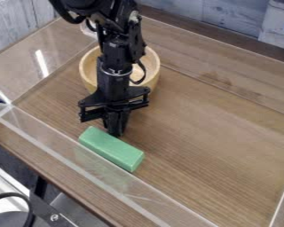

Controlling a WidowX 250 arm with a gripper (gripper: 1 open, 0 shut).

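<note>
The black robot arm hangs from the top centre, its gripper (pixel 116 121) low over the wooden table just behind a green block (pixel 111 150). The block lies slanted at the front left. The fingertips are dark and small, and the gripper looks shut, with nothing visible between the fingers. Behind the arm is a cream round bowl (pixel 149 64), partly hidden by it.
The wooden table (pixel 209 133) is clear to the right. A clear plastic edge runs along the left and front, with cables at the lower left. A pale wall stands at the back right.
</note>
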